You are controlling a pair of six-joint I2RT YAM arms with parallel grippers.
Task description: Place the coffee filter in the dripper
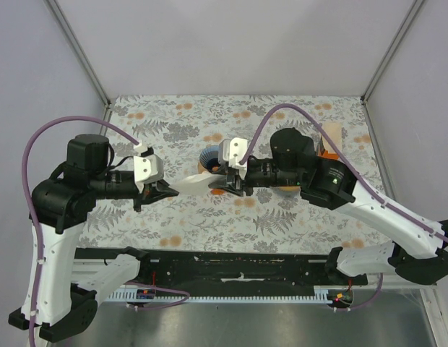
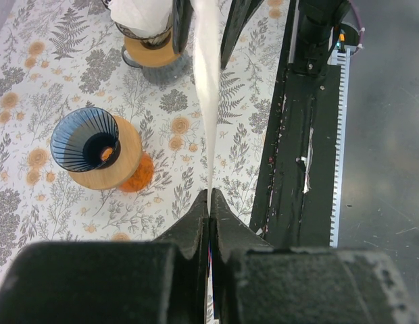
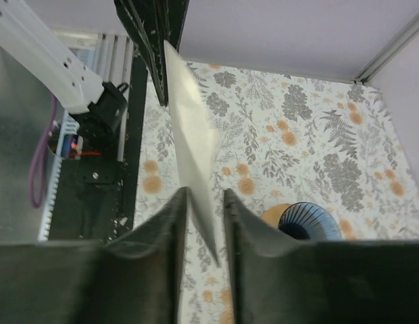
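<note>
A white paper filter is stretched out from my left gripper, which is shut on its edge; in the left wrist view it runs as a thin strip from those fingertips. My right gripper stands part open around the filter's other end, near the camera in its wrist view, where its fingers are blurred. The dripper, a blue ribbed cone on a wooden ring with orange below, stands on the table behind the filter, partly hidden in the top view.
At the right of the table, behind the right arm, are another wooden-based holder with white filters and a tan and orange object. The left and front of the tabletop are clear. Walls enclose the sides and back.
</note>
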